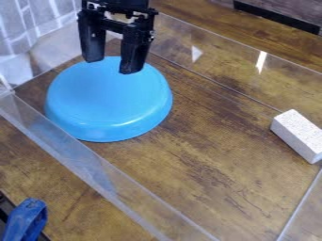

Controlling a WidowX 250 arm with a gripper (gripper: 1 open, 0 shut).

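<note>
My black gripper [113,55] hangs over the back part of a blue round plastic disc [107,105], its two fingers apart and pointing down, with nothing visible between them. The disc lies on a wooden surface inside clear low walls.
A white block [297,136] lies at the right. A blue object [23,222] is at the bottom left, outside the clear wall. Crumpled clear plastic is at the top left. The wooden floor [201,160] right of and in front of the disc is bare except for the white block.
</note>
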